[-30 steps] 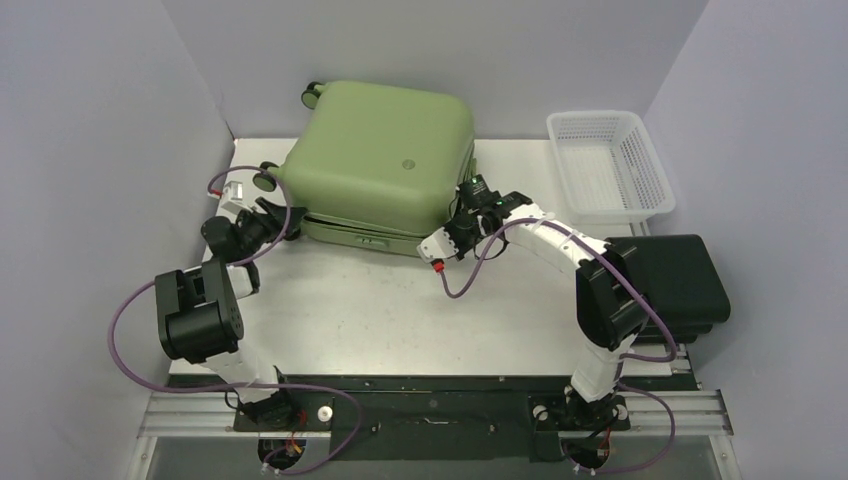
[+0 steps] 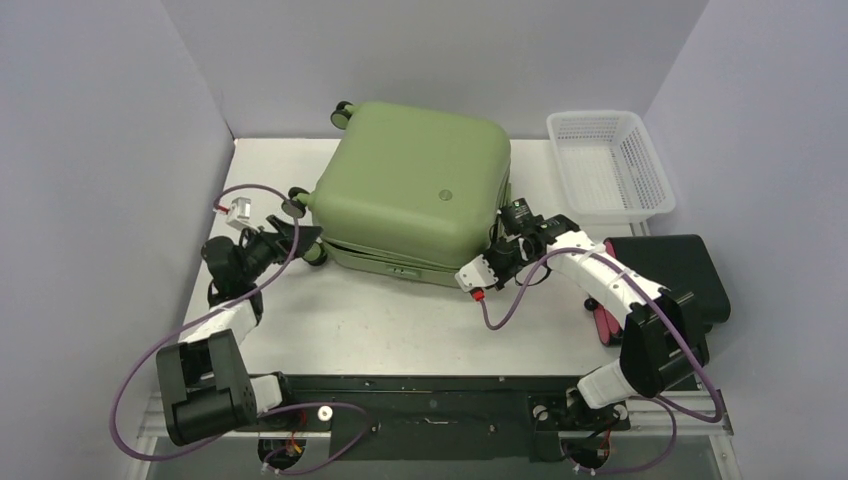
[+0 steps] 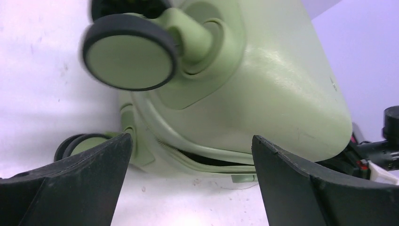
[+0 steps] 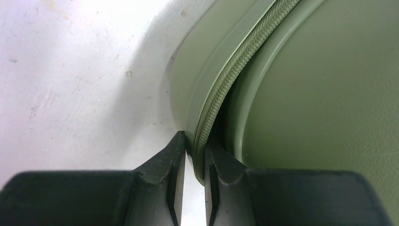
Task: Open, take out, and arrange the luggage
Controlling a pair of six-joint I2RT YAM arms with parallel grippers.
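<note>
The large green suitcase (image 2: 410,180) lies flat on the white table with a narrow gap along its zipped seam and its wheels to the left. My left gripper (image 2: 305,236) stands open at its left wheel end; the left wrist view shows the wheels (image 3: 127,59) just beyond the spread fingers. At the right end my right gripper is shut on the zipped edge (image 4: 221,89) of the suitcase's lower half; in the top view that gripper is partly hidden by its arm.
A white plastic basket (image 2: 605,165) stands at the back right. A dark case (image 2: 665,270) lies at the right edge behind the right arm. The front of the table (image 2: 380,330) is clear.
The suitcase has shifted right and toward the front, along with my right gripper. My left gripper has moved right and slightly down in the top view.
</note>
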